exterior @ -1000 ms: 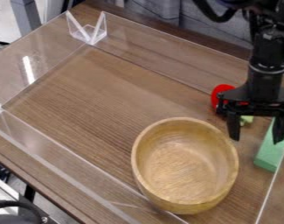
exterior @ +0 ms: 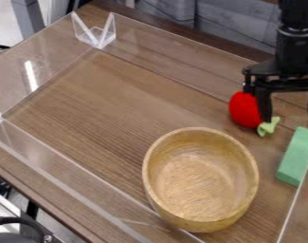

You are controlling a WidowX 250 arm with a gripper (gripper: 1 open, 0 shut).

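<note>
My black gripper (exterior: 279, 93) is at the upper right, open, hanging just above and behind a red strawberry-like object (exterior: 250, 107) with a light green top. A mint-green block (exterior: 294, 156) lies at the right. A large round tan bowl (exterior: 199, 178) sits at the lower middle. Whether the fingers touch anything is unclear.
A clear V-shaped holder (exterior: 96, 28) stands at the back left. The wooden table (exterior: 81, 114) is mostly clear on the left and middle, with its edge along the lower left.
My gripper has moved up and back, away from the bowl and the green block, uncovering more of both the red object and the block.
</note>
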